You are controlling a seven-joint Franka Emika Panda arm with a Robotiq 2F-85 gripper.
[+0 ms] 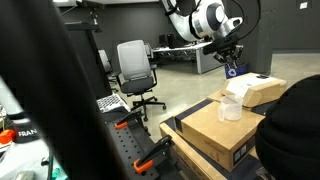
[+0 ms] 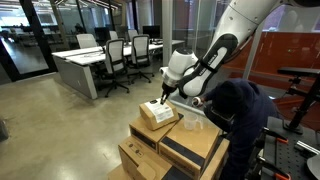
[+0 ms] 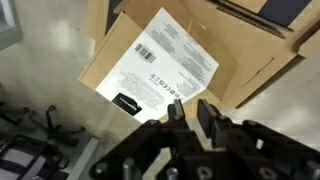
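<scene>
A small cardboard box [image 3: 165, 60] with a white printed label [image 3: 158, 65] lies beneath my gripper in the wrist view. The two fingertips stand apart with nothing between them, so the gripper is open. In exterior view 1 the box [image 1: 262, 92] rests on larger boxes, beside a clear plastic container [image 1: 231, 107] on a brown carton [image 1: 221, 130]. Exterior view 2 also shows the labelled box [image 2: 158, 113] and the clear container [image 2: 192, 123]. My gripper can be made out above the labelled box in exterior view 2.
A person [image 2: 184, 78] in a dark navy top is beside the boxes. Office chairs [image 1: 136, 69] and desks are further back. Open floor [image 2: 60, 130] lies left of the boxes in exterior view 2.
</scene>
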